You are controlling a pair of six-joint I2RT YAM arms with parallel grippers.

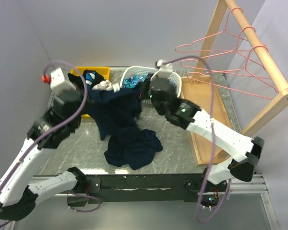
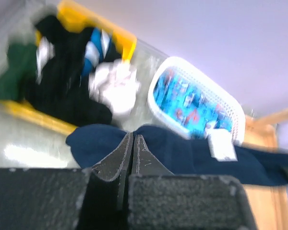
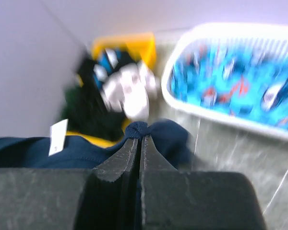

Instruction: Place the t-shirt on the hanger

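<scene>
A dark navy t-shirt hangs between my two grippers in the top view, its lower part bunched on the grey floor. My left gripper is shut on the cloth, which shows on both sides of its fingertips. Likewise, my right gripper is shut on the shirt's other side. A white label shows on the stretched fabric between them. Several pink hangers hang from the wooden rail at the upper right, empty and apart from the shirt.
A yellow bin of dark and white clothes stands at the back left. Beside it is a white basket holding blue patterned cloth. A wooden tray base lies under the rail.
</scene>
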